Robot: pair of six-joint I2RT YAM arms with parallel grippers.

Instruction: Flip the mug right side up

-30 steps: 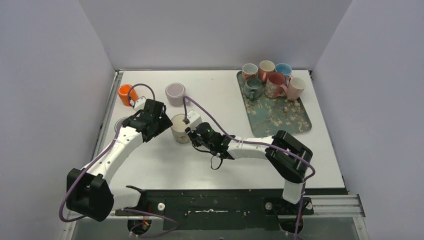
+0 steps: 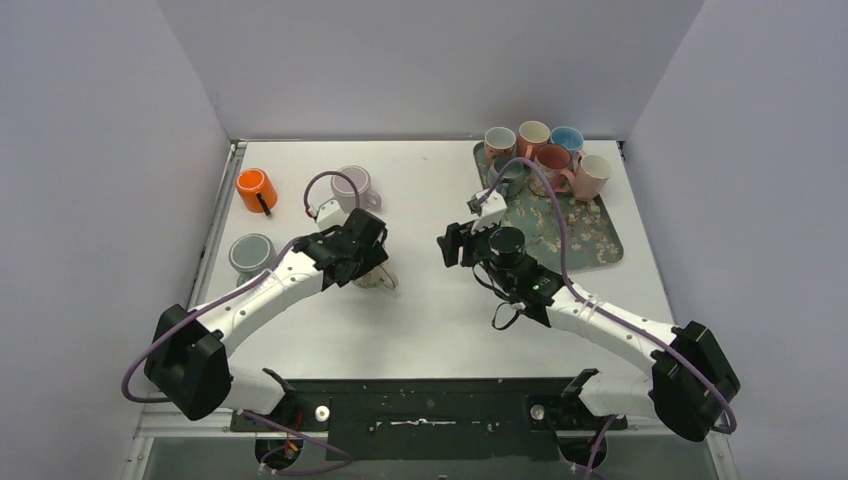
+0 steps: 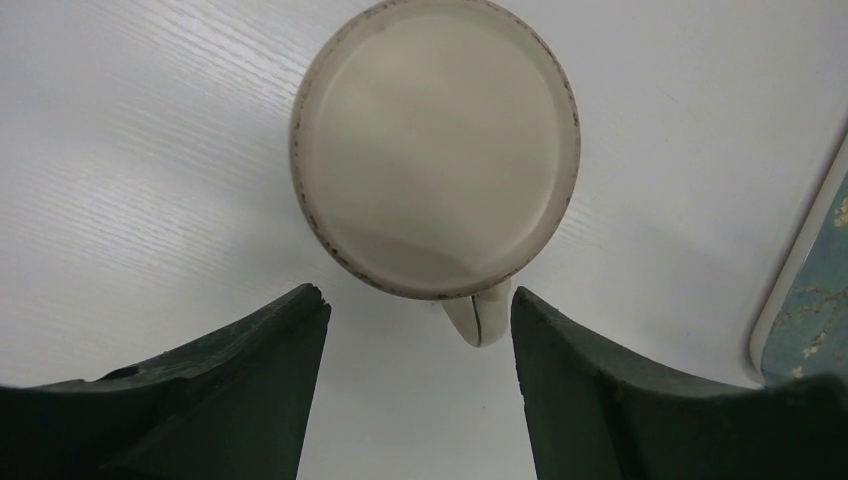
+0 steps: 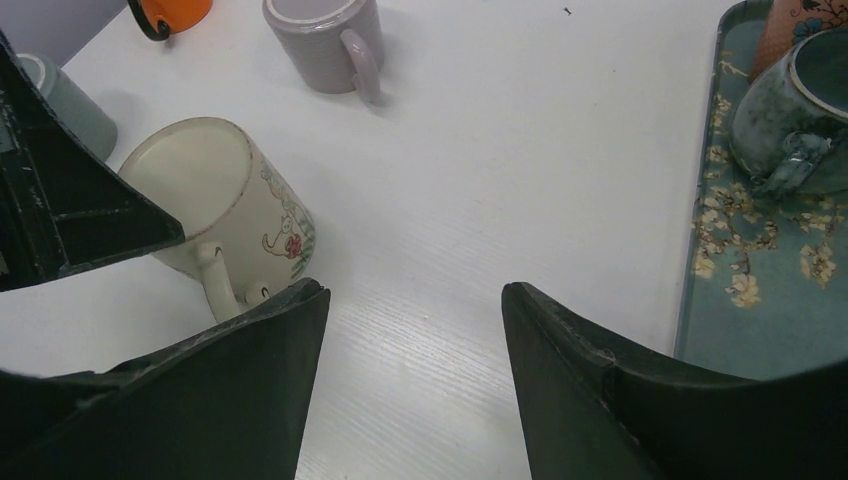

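Observation:
A cream mug point(image 4: 285, 225) with a painted figure and red flower stands on the white table, its brown-speckled rim point(image 3: 583, 140) and wide mouth facing up. In the left wrist view its handle point(image 3: 490, 315) points down between the fingers. My left gripper is open close above the mug, covering much of it in the top view. To the right, apart from it, my right gripper stands open over bare table. Upside down behind are a mauve mug point(image 2: 351, 184) and, at left, a grey-green mug point(image 2: 251, 252).
An orange mug point(image 2: 256, 190) lies at the back left. At the right, a floral green tray point(image 2: 575, 240) carries several mugs, among them a dark green one point(image 4: 800, 120). Between mug and tray the table point(image 2: 430, 320) is clear.
My right gripper has moved right, away from the cream mug to near the tray. The left gripper has come rightward over the mug, whose handle side now shows.

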